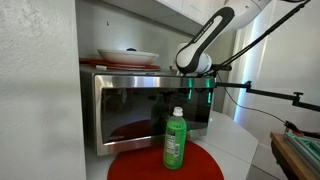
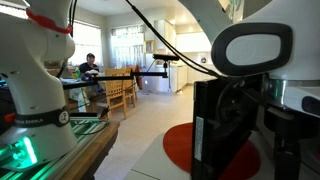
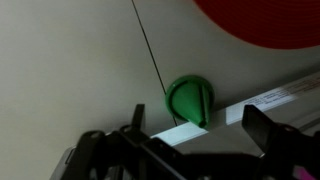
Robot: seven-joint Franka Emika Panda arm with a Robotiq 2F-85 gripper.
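In the wrist view my gripper is open, its dark fingers (image 3: pixel 137 118) well apart. A round green thing with a pointed, cone-like part (image 3: pixel 188 100) shows in the gap between them, below the gripper; contact with either finger is not visible. Exterior view 1 has a green bottle (image 1: pixel 175 140) standing upright at the front of a round red mat (image 1: pixel 205 160). My arm (image 1: pixel 194 58) is beyond the right end of the microwave, which hides the gripper in that view.
A silver and black microwave (image 1: pixel 150 106) stands behind the bottle, carrying a white bowl (image 1: pixel 127 57). Bare counter (image 1: pixel 232 145) lies right of the mat. In exterior view 2 a person (image 2: pixel 90 68) sits far back beside wooden chairs (image 2: pixel 118 84).
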